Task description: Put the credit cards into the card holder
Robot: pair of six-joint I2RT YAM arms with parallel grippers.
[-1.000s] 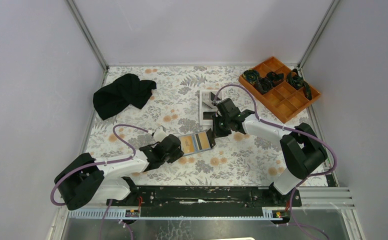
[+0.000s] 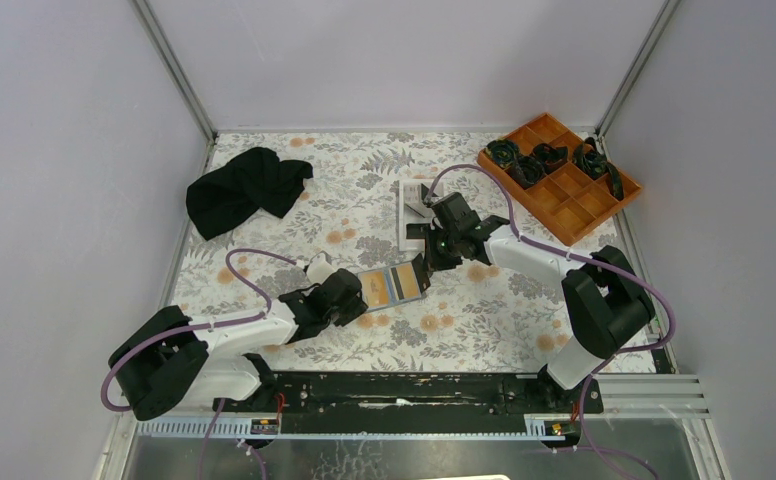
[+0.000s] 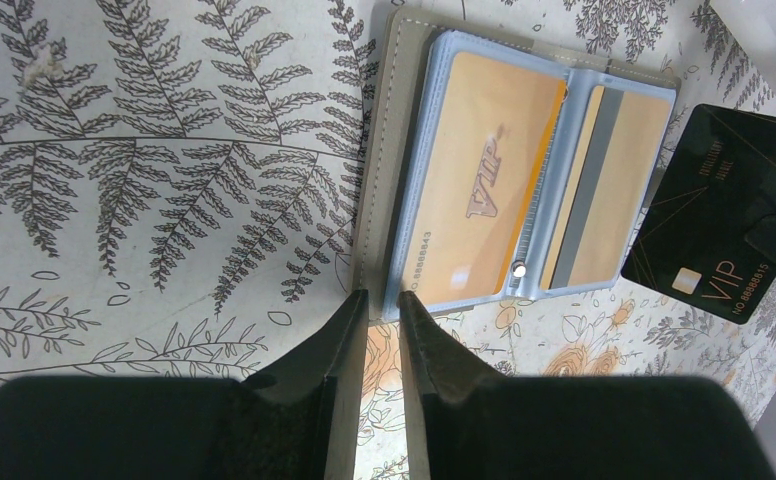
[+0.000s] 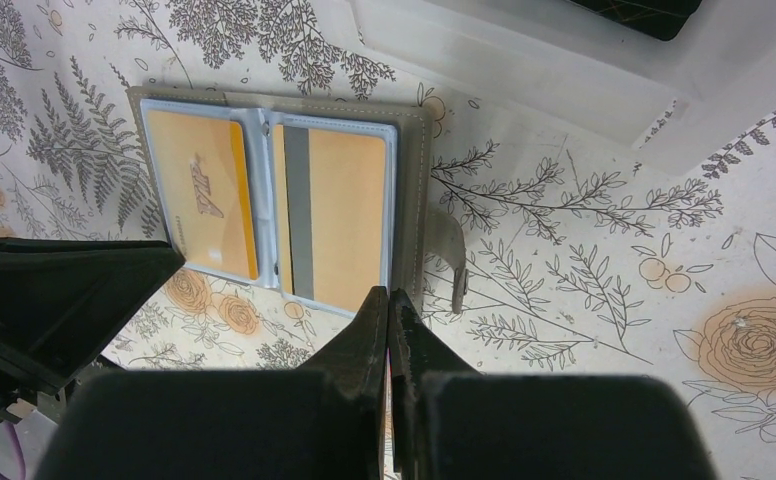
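Observation:
The open card holder (image 3: 576, 82) lies on the patterned cloth, grey-brown outside with pale blue inner sleeves. Gold cards show in both sleeves, a VIP card (image 3: 479, 190) on the left and a striped one (image 4: 339, 215) on the right. My left gripper is shut on the holder's left edge at its near corner. Beyond the holder's right edge, my right gripper (image 2: 428, 262) pinches a black VIP card (image 3: 709, 215), which stands tilted in the left wrist view. From the right wrist, that card is nearly edge-on between the fingers and barely visible.
Behind the holder stands a white box (image 2: 402, 225) with black cards in it. A black cloth (image 2: 249, 190) lies at the back left. At the back right is a wooden compartment tray (image 2: 564, 210) with dark coiled items. Free cloth surrounds the holder's front.
My right gripper has shifted very slightly toward the back, and the black card with it. The left arm and the holder look unmoved.

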